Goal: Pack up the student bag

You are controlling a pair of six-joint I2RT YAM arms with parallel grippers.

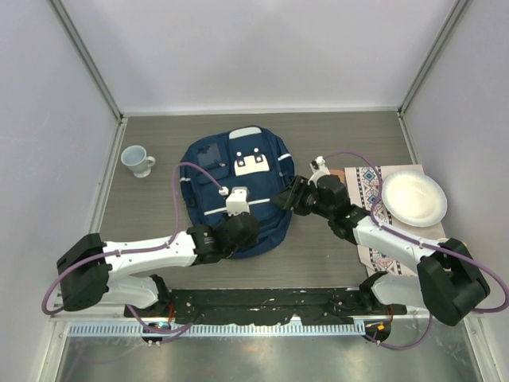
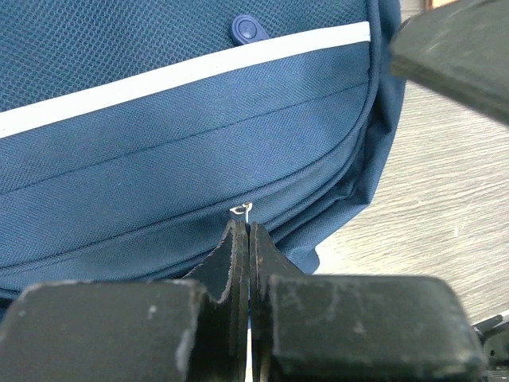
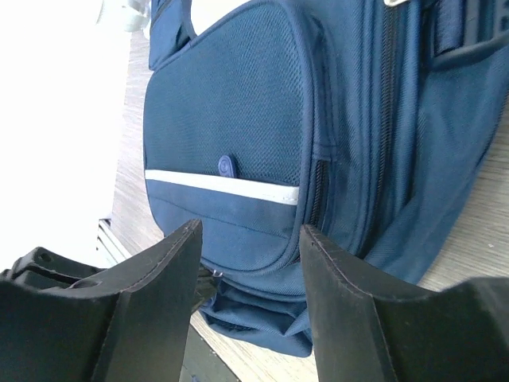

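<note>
A dark blue student bag (image 1: pixel 231 177) lies flat on the table, its white stripe (image 2: pixel 183 76) crossing the front. My left gripper is shut at the front pocket's lower seam, its tips closed on a small metal zipper pull (image 2: pixel 242 209). Over the bag's right side, my right gripper is open, with the bag's fabric below and nothing held. The pull (image 3: pixel 216 273) also shows beside the right gripper's left finger in the right wrist view. From above, the left arm hides the bag's lower edge.
At the far left stands a white cup (image 1: pixel 137 161). On the right, a white plate (image 1: pixel 414 198) rests on a patterned cloth (image 1: pixel 371 179). A brown item (image 1: pixel 337 173) is partly hidden behind the right arm. Bare table lies between bag and cloth.
</note>
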